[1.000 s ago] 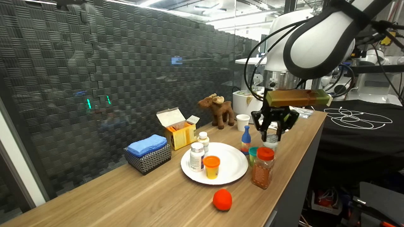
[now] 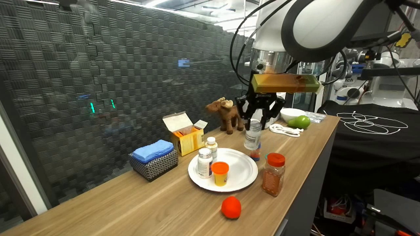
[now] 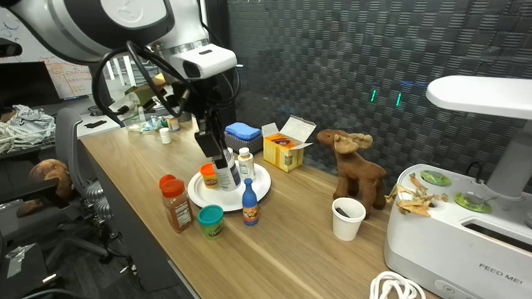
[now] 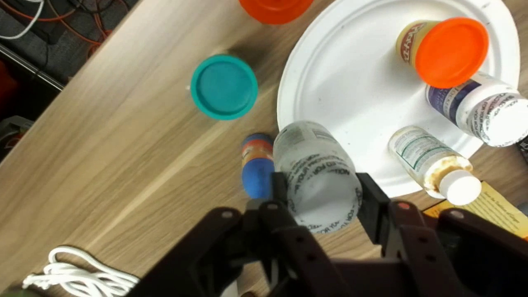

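Observation:
My gripper is shut on a white-capped bottle point(image 4: 317, 163), one finger on either side of its cap. In exterior view 1 the held bottle point(image 2: 252, 135) hangs upright above the table, behind the plate's right side. The white plate point(image 2: 240, 169) carries a white pill bottle point(image 2: 204, 163), a smaller supplement bottle point(image 4: 425, 153) and a yellow tub with an orange lid point(image 2: 220, 173). Just beside the held bottle in the wrist view stands a small blue bottle point(image 4: 257, 170). Exterior view 2 shows my gripper point(image 3: 217, 149) partly covering the bottles on the plate.
Near the plate stand a teal-lidded tub point(image 3: 210, 221) and a red-lidded spice jar point(image 2: 273, 177). A yellow box point(image 2: 188, 135), a toy moose point(image 3: 354, 164) and a paper cup point(image 3: 347, 219) stand farther off. A red ball-like object point(image 2: 231, 207) lies in front; table left of it is clear.
My gripper has risen and moved left in exterior view 1, carrying the bottle from behind the spice jar toward the plate. The plate and the things on it have not moved.

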